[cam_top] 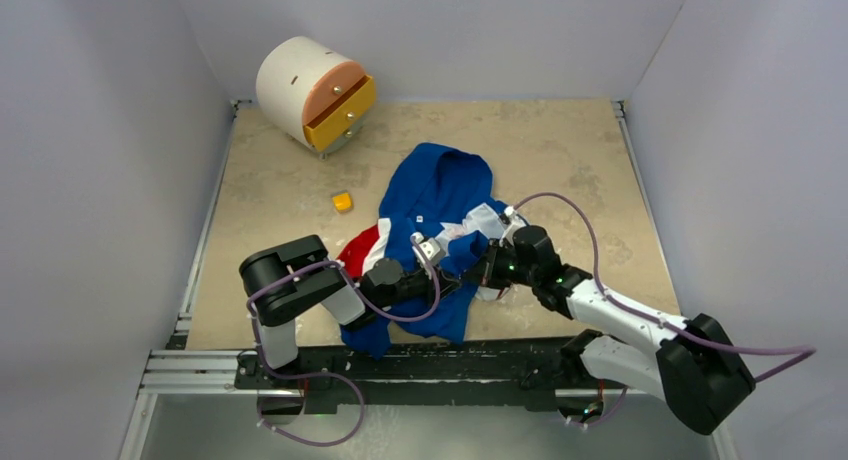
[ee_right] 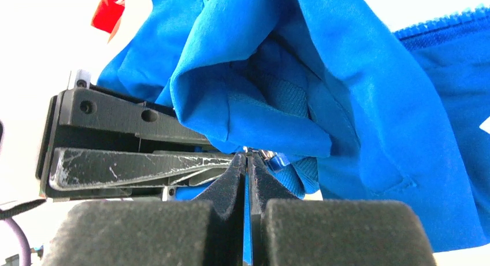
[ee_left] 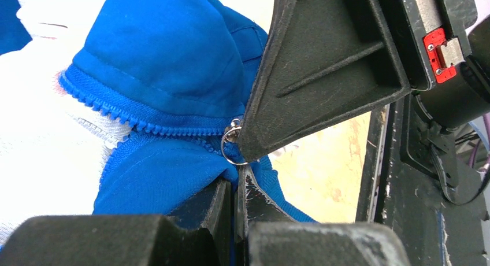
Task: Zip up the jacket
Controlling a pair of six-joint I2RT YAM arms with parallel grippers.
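Note:
The blue jacket (cam_top: 430, 185) is spread on the table with its hood toward the back. In the left wrist view, toothed zipper edges (ee_left: 156, 129) meet at a metal slider with a ring pull (ee_left: 224, 150). My left gripper is shut on blue jacket fabric just below that ring. From the right, my right gripper reaches in, shut, and one of its fingers (ee_left: 312, 75) lies against the ring. Whether the ring is pinched between its tips cannot be made out. A loose blue fold covers part of the zipper in the right wrist view.
A rounded cabinet with a yellow drawer (cam_top: 340, 115) stands at the back left. Left of the jacket lies a small yellow block (cam_top: 342, 201). The table's right side (cam_top: 580, 160) is bare. Both arms' tips are very close together.

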